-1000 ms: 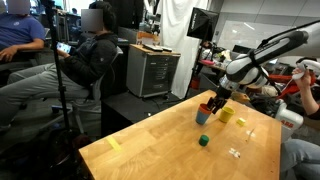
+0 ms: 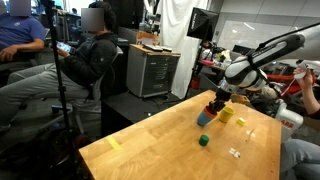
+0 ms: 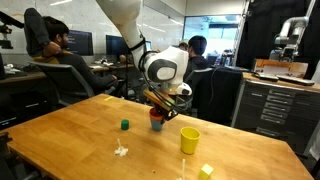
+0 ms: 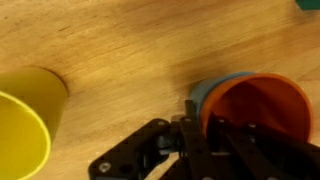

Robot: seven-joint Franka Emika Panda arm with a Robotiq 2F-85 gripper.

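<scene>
An orange-red cup [image 4: 262, 106] sits nested inside a blue-grey cup [image 4: 205, 88] on the wooden table, filling the right side of the wrist view. My gripper is shut on the near rim of the orange-red cup, its black fingers covering part of that rim. From the side, the blue-grey cup [image 3: 156, 124] appears upright, with the reddish upper part and the gripper [image 3: 160, 108] just above it. Whether the fingers also pinch the outer cup's wall cannot be told.
Left of the nested cups stands a yellow cup [image 3: 190, 140]. A green block [image 3: 125, 125], a yellow block [image 3: 206, 172] and a small white item [image 3: 121, 151] lie on the table. Wide bare tabletop [image 2: 150, 145] stretches away from the arm.
Over the last second my gripper has come slightly lower, and the red part now shows lower against the blue-grey cup. The other table objects look unmoved.
</scene>
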